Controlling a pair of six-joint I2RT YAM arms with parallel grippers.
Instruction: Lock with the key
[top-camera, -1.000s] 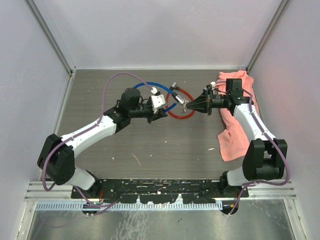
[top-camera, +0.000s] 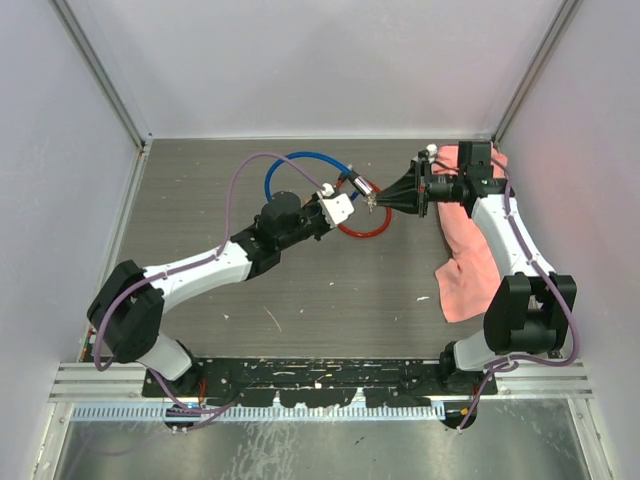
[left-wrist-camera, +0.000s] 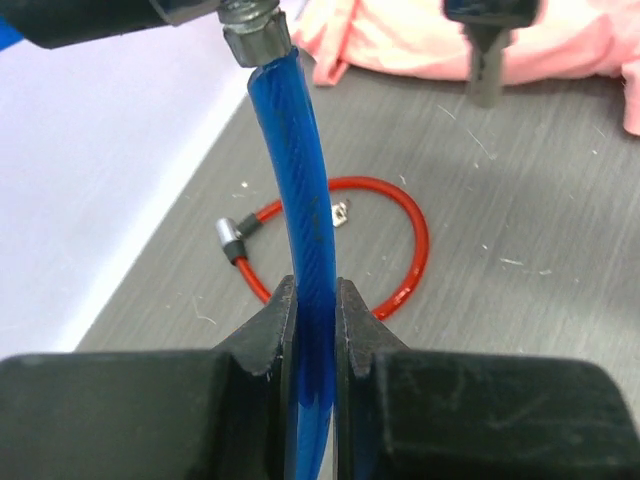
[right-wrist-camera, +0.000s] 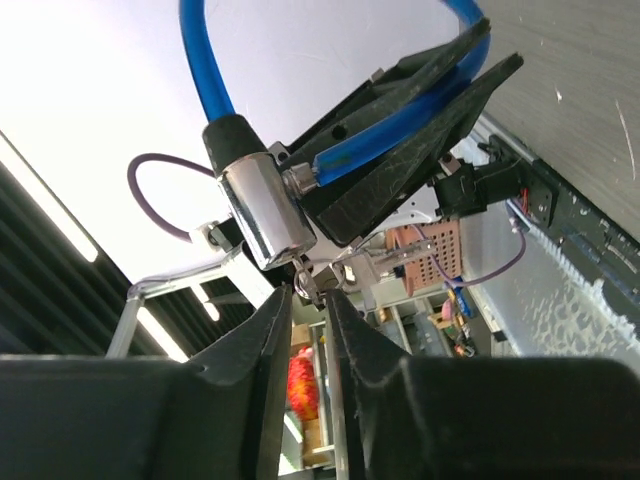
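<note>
The blue cable lock (top-camera: 310, 155) is held up above the table, its silver lock cylinder (right-wrist-camera: 265, 210) showing closest in the right wrist view. My left gripper is shut on the blue cable, a short way below its metal collar. Small silver keys (right-wrist-camera: 308, 285) hang at the cylinder's end. Right at them is my right gripper, its fingertips only slightly apart with a narrow gap showing. Whether the keys lie between those tips or just beyond them is hard to tell. A blurred dark piece with a grey tip (left-wrist-camera: 487, 70) shows at upper right in the left wrist view.
A red cable lock (left-wrist-camera: 415, 235) lies looped on the table below the grippers, a small metal piece (left-wrist-camera: 340, 212) inside its loop. Pink cloth (top-camera: 465, 260) covers the right side of the table. The table's left and front areas are clear.
My left gripper has moved right and up in the top view, closer to the right one, taking the blue cable along. The right arm has shifted only slightly.
</note>
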